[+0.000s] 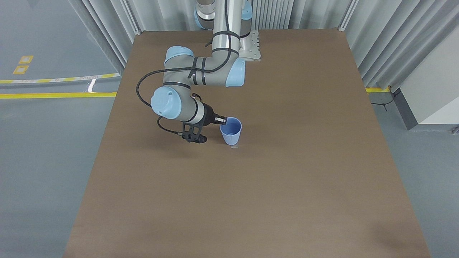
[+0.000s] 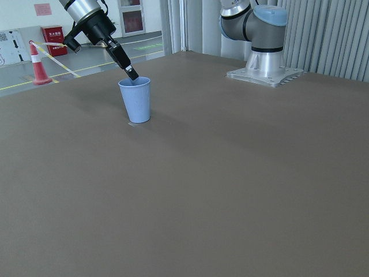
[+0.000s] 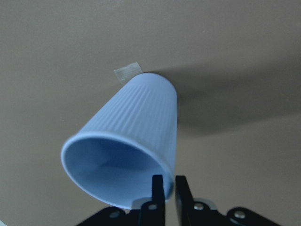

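Note:
A light blue ribbed cup [image 1: 230, 135] stands upright on the brown table [image 1: 301, 180], beside a small strip of translucent tape [image 3: 127, 72]. My gripper [image 1: 222, 121] reaches down at a slant to the cup's rim from the left in the front view. In the wrist view the gripper has its two black fingers close together on the cup [image 3: 136, 113], with the rim between them. In the left view the fingertips are at the top of the cup [image 2: 136, 105].
The table is otherwise bare, with wide free room in front and to the right. My own arm stands on a metal base plate [image 2: 265, 77] at the back edge, by pale curtains [image 1: 314, 15].

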